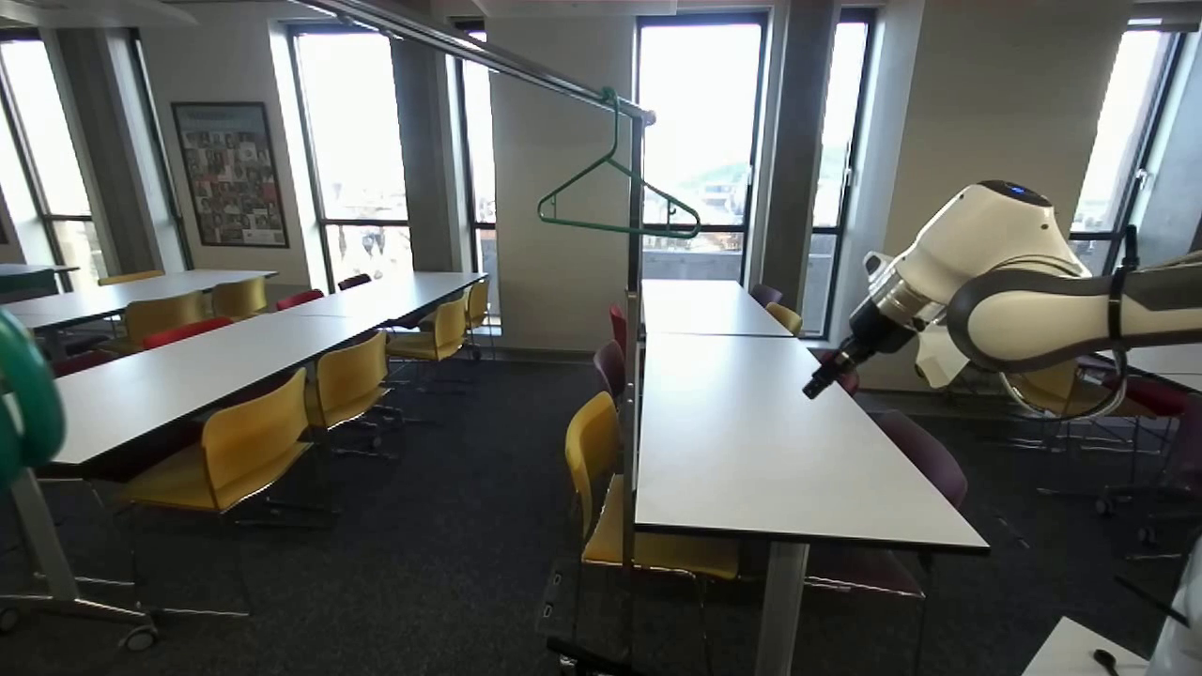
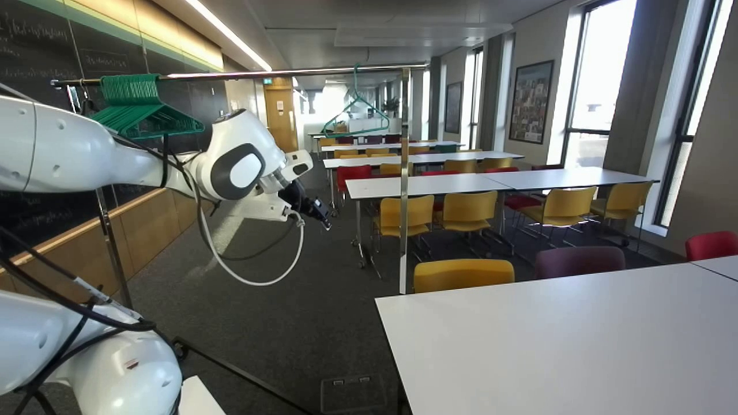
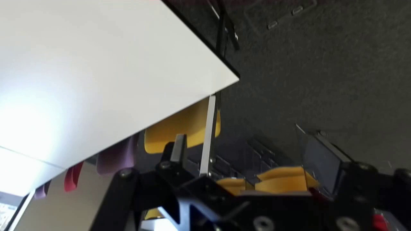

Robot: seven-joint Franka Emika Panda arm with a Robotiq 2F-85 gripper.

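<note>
A lone green hanger (image 1: pixel 586 223) hangs from the metal rail (image 1: pixel 507 66), near the rail's end by the upright post. It also shows in the second exterior view as a hanger (image 2: pixel 354 131) well apart from a bunch of green hangers (image 2: pixel 142 114) at the rail's other end. My gripper (image 1: pixel 820 383) is in the air, tilted down, to the right of the lone hanger and lower than it. In the wrist view its two fingers (image 3: pixel 178 148) stand wide apart, so it is open, with nothing held. No hanger shows in the wrist view.
The rack's upright post (image 2: pixel 405 242) stands beside a white table (image 1: pixel 778 451) with yellow and purple chairs around it. A white cable (image 2: pixel 277 276) loops below the wrist. Dark floor (image 2: pixel 242 325) lies open under the rail.
</note>
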